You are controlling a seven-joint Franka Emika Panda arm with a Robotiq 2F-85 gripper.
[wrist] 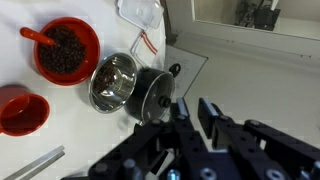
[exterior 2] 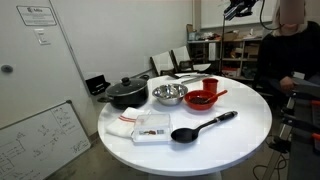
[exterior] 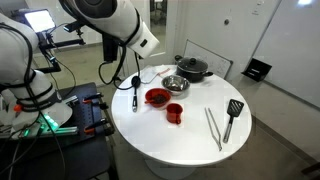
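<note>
My gripper is raised high and away from the table, its dark fingers at the lower right of the wrist view. They are slightly parted. Also in the wrist view, a red bowl [wrist: 88, 44] holds dark beans and a red spoon [wrist: 38, 36]. Next to it stands a metal bowl [wrist: 98, 98] with some dark beans in its bottom. A red cup [wrist: 22, 112] stands near the left edge, upright and seemingly empty. The gripper [exterior 2: 238, 12] is far above the tabletop in exterior view 2.
A lidded black pot [exterior: 193, 68] stands at the table's back. A black ladle [exterior 2: 203, 127], clear container [exterior 2: 153, 127] and white cloth [exterior 2: 122, 122] lie along one side; a black spatula [exterior: 234, 110] and silver tongs [exterior: 213, 128] lie opposite. The table's front [exterior: 180, 148] is clear.
</note>
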